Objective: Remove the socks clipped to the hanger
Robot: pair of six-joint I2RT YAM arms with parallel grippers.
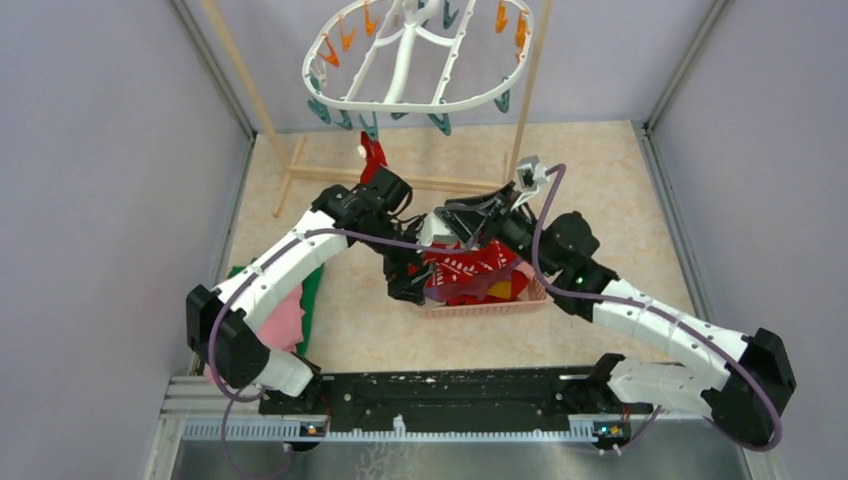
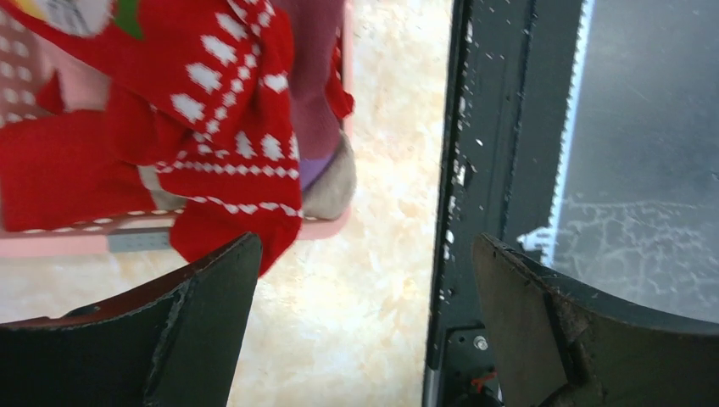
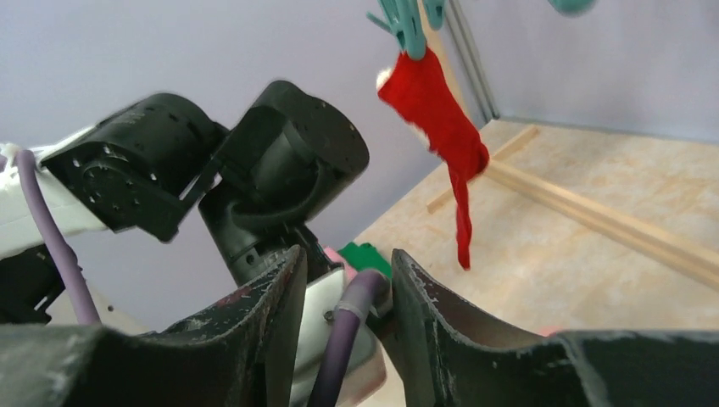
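A red sock [image 3: 437,114] with a white patch hangs from teal clips on the white hanger [image 1: 420,106], also visible behind the left arm in the top view [image 1: 372,155]. My left gripper stands open low by the pink basket [image 2: 331,227] heaped with red, purple and grey socks, nothing between its fingers. My right gripper is higher, over the basket's area, facing toward the left arm; its fingers are part open, with a purple cable and left-arm parts seen behind or between them, and no sock in them.
Pink and green cloths [image 1: 285,315] lie at the left of the floor. A wooden stand [image 1: 430,183] runs behind the basket. The bare board right of the basket is clear.
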